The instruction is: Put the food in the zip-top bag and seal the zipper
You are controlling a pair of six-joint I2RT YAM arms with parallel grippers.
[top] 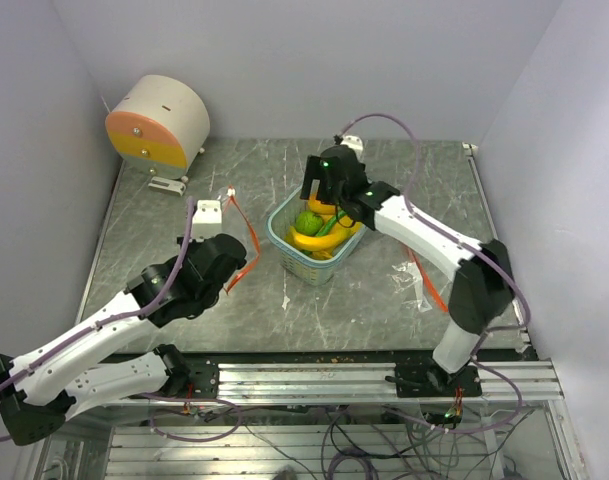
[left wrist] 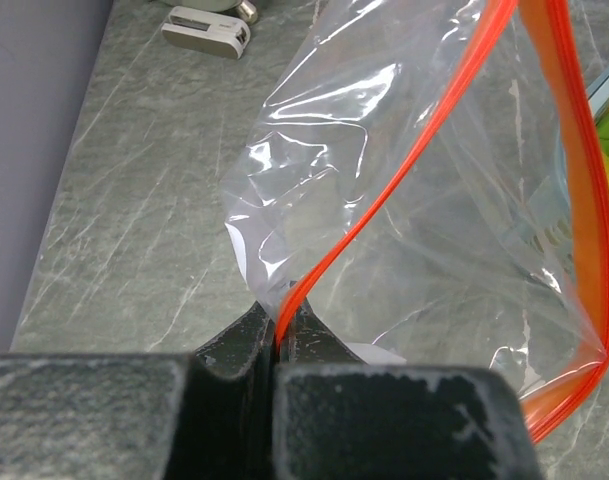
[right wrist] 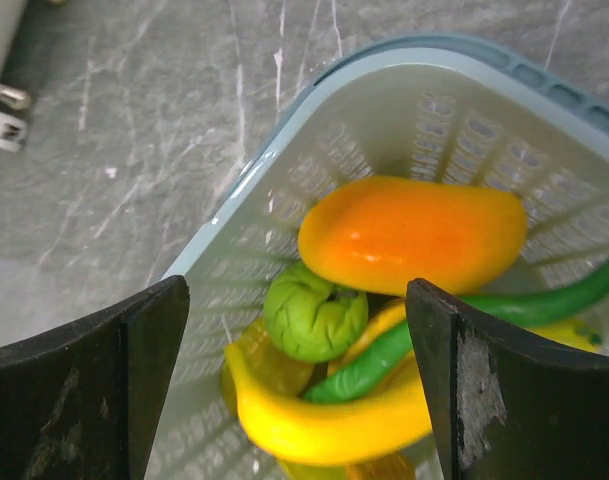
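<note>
My left gripper is shut on the edge of the clear zip top bag (left wrist: 384, 250), whose orange zipper rim stands open in a loop. My right gripper is open over the plastic basket (top: 294, 262) of food. Inside it lie an orange mango-like fruit (right wrist: 409, 230), a green round pepper or vegetable (right wrist: 314, 310), a long green vegetable (right wrist: 539, 305), yellow bananas (right wrist: 314, 425) and other yellow items. Nothing is between the right fingers.
A cream, orange and yellow box (top: 154, 125) stands at the back left, with a small grey object (top: 167, 185) before it. Another clear zip top bag with an orange rim lies on the right of the table. Walls border the back and sides.
</note>
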